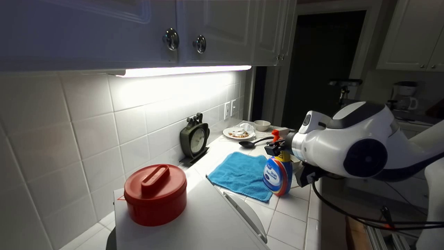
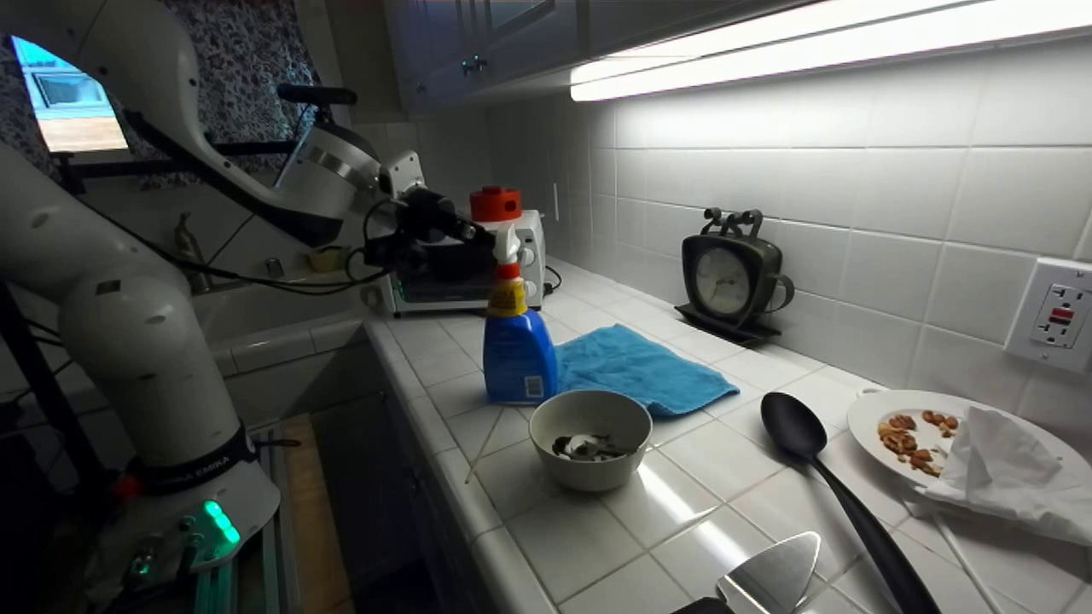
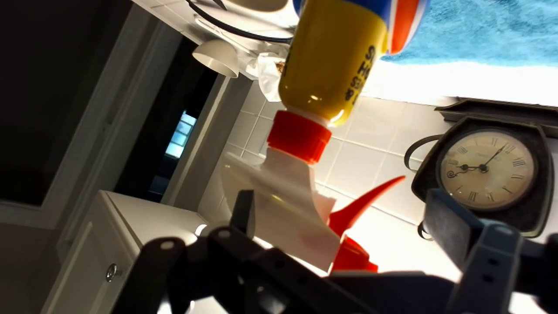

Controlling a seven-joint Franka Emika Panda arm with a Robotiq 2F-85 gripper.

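A spray bottle of stain remover stands upright on the tiled counter, at the edge of a blue towel. In the wrist view its white spray head and red trigger reach in between my spread fingers, clear of the dark pad on the right. My gripper is open around the spray head's level, gripping nothing. From the second exterior view, the gripper is level with the top of the bottle; whether the left finger touches the head, I cannot tell.
Close to the bottle is a bowl with dark bits inside. A black spoon, a plate with nuts and a metal server lie nearby. A clock stands against the wall; a red pot sits on the toaster oven.
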